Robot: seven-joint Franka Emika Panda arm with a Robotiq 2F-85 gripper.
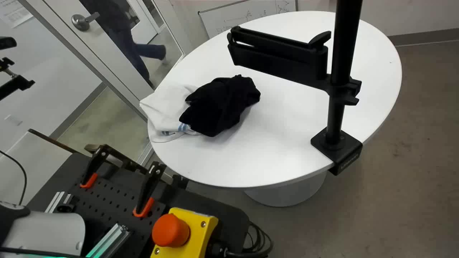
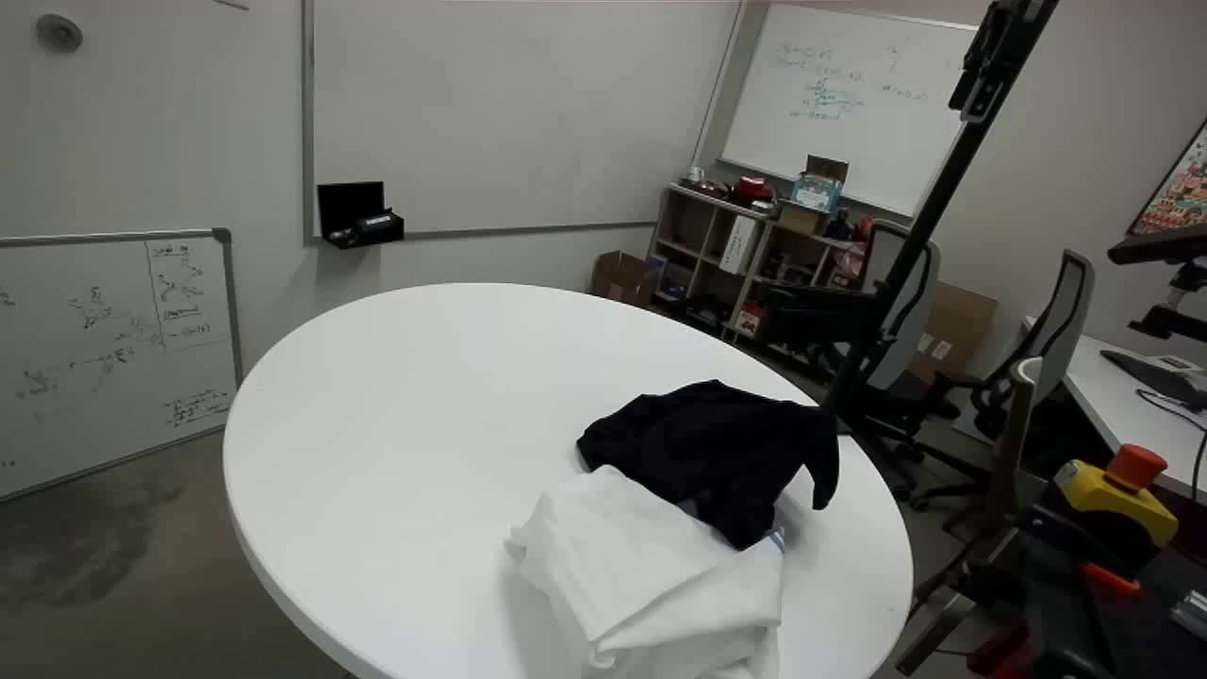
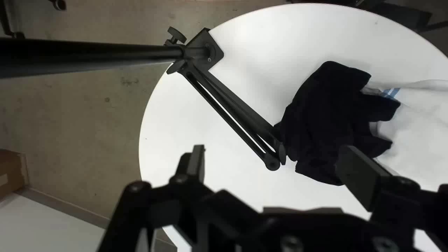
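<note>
A crumpled black cloth (image 1: 223, 105) lies on the round white table, overlapping a white cloth (image 1: 165, 107) with blue stripes near its edge. From the other side, the black cloth (image 2: 724, 453) sits behind the bunched white cloth (image 2: 651, 577). Looking down in the wrist view, I see my gripper wide open, its two fingers far apart and nothing held between them. The black cloth (image 3: 336, 117) is below, partly behind the right finger (image 3: 361, 176); the white cloth (image 3: 420, 121) extends off to the right. One exterior view shows part of the gripper, at the top right by the black pole.
A black pole (image 1: 344, 51) with a folded arm (image 1: 279, 56) is clamped to the table edge, the arm reaching over the tabletop. A yellow box with a red button (image 1: 170, 230) sits on the dark bench. Much of the white table (image 2: 407, 453) is bare.
</note>
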